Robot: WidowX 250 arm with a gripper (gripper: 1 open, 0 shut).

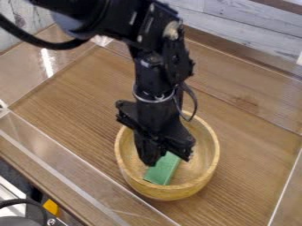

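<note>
A black robot arm reaches down from the top centre with its gripper (154,143) over a round tan bowl (200,172). Inside the bowl lies a green block (163,172), partly hidden under the gripper. The fingers hang above or beside the block's upper end; whether they touch it, and how far apart they stand, is hard to tell.
The bowl stands on a wooden table (71,106) with bare surface to the left, behind and to the right. Pale boards run along the back. A clear edge strip and dark cables are at the lower left.
</note>
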